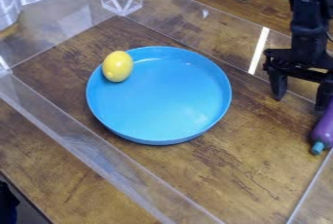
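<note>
A black robot gripper (297,78) hangs at the right edge on its dark arm, low over the wooden surface. Its finger on the left points down beside a purple object (322,130) with a light blue tip, which lies at the right edge below it. Whether the fingers hold anything is hard to tell. A blue plate (160,94) lies in the middle, with a yellow egg-shaped object (119,66) on its upper left rim.
Clear plastic walls border the wooden table (182,179) on several sides. Bare wood lies left of and below the plate. A black cable loops at the top right.
</note>
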